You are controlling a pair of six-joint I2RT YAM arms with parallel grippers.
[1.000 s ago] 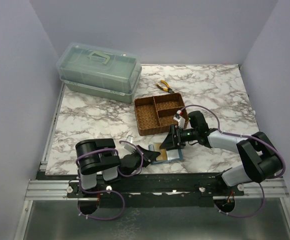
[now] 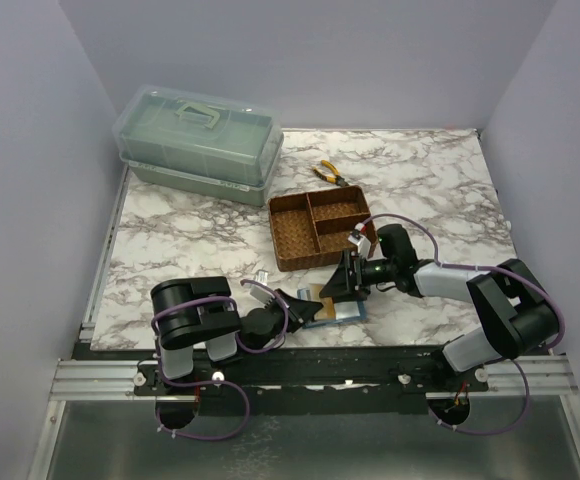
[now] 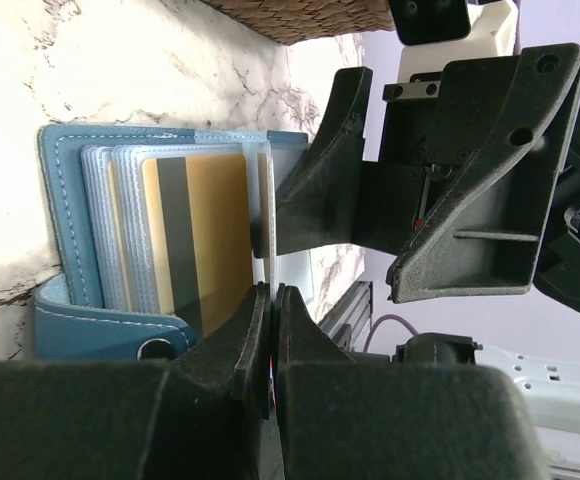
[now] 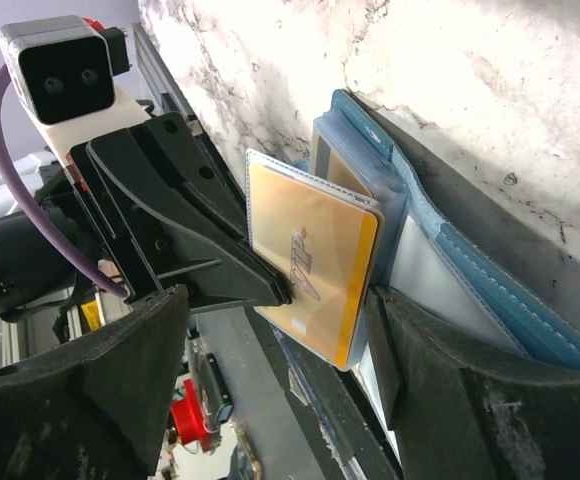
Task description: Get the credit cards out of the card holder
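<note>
A blue card holder (image 3: pixel 65 200) lies open at the table's front, with striped and gold cards (image 3: pixel 215 225) in its pocket. My left gripper is shut on a card (image 4: pixel 310 265) standing up from the stack, seen edge-on in the left wrist view and as a gold face in the right wrist view. My right gripper is over the holder against that card, its fingers apart; in the left wrist view one of its fingers touches the card's far side.
A woven divided basket (image 2: pixel 295 235) sits behind the holder, with pliers (image 2: pixel 330 172) beyond it. A large lidded plastic box (image 2: pixel 195 150) fills the back left. The table's left and back right are clear.
Both arms have shifted very slightly around the holder; otherwise the scene looks the same.
</note>
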